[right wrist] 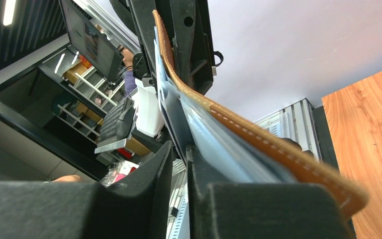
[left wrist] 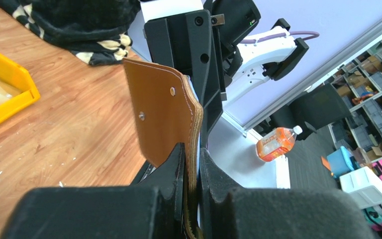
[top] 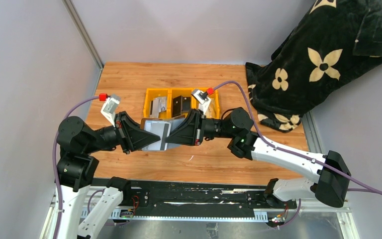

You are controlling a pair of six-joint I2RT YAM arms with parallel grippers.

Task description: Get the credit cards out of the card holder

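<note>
The brown leather card holder is held up above the table, its clear sleeves facing the top view. My left gripper is shut on it, the leather and sleeves pinched between its fingers. In the right wrist view the holder's stitched edge runs past my right gripper. A narrow gap shows between that gripper's fingers, with the edge of a clear sleeve reaching into it. Most of the sleeves lie outside the right finger. Whether a card is between these fingertips cannot be made out.
Behind the grippers stands a yellow divided tray with cards and a dark wallet in its compartments. A dark floral blanket covers the back right corner. The wooden table is clear in front and to the right.
</note>
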